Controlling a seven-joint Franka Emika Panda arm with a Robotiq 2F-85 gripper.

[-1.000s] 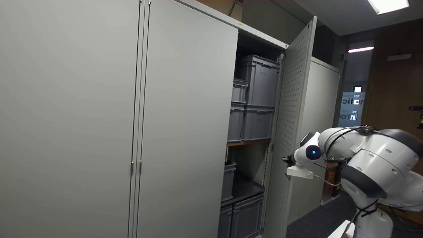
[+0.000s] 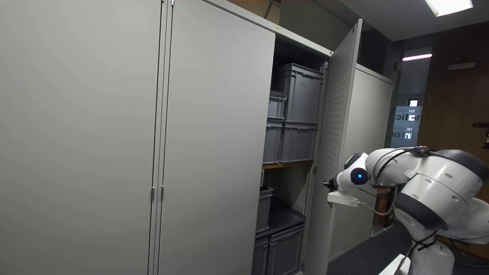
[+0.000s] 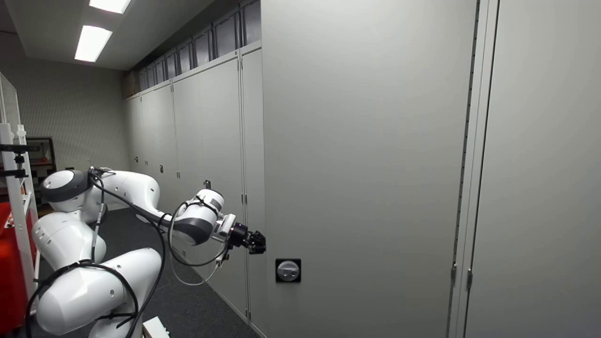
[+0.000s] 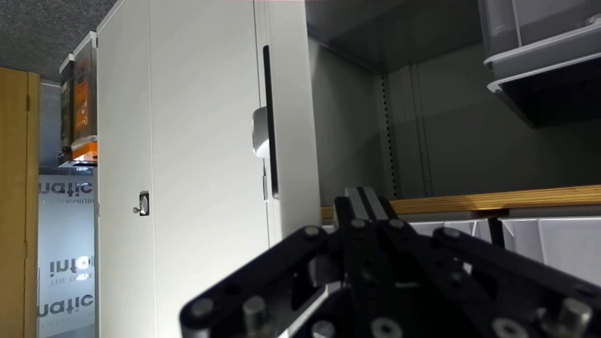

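Observation:
A tall grey cabinet door [image 2: 339, 101] with a perforated inner face stands swung well out. Its outer face [image 3: 360, 146] carries a round handle [image 3: 288, 271] in a black plate near the free edge. My gripper [image 2: 326, 184] is at that free edge, on the inner side, with its fingers pointing toward the cabinet. In the wrist view the dark fingers [image 4: 360, 211] are shut together, with nothing visible between them. Just left of them runs the door's edge [image 4: 296, 135], with the handle [image 4: 260, 133] sticking out beyond it. Whether the gripper touches the door is hard to see.
Inside the cabinet, grey bins [image 2: 298, 142] fill shelves, one with a wooden front edge [image 4: 479, 198]. Closed cabinet doors [image 2: 220, 137] stand to the left in exterior view 1. Dark floor [image 2: 353, 247] is free beside the robot base.
The door's free edge has shifted slightly left in exterior view 1, a little toward the cabinet. My gripper and wrist have moved left along with it.

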